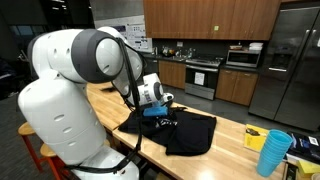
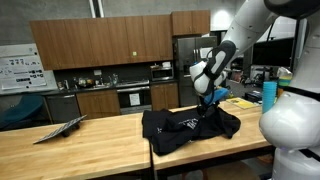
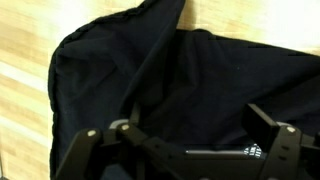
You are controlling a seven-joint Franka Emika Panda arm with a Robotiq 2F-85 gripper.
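Observation:
A black cloth garment (image 1: pixel 190 135) lies spread and rumpled across the wooden table, with a small white print (image 3: pixel 253 151) showing near its lower right in the wrist view. My gripper is open just above the cloth, its dark fingers well apart and no fabric visibly pinched between them. In exterior view 2 the gripper (image 2: pixel 205 108) hangs low over the right part of the black cloth (image 2: pixel 172 125). Folds of cloth hide the exact gap between fingertips and fabric.
A blue cup stack (image 1: pixel 272 153) stands at the table's right end, with a yellow item (image 1: pixel 256 136) beside it. Bare wooden table (image 2: pixel 70 145) stretches left of the cloth in exterior view 2. Stools (image 1: pixel 30 145) stand beside the table.

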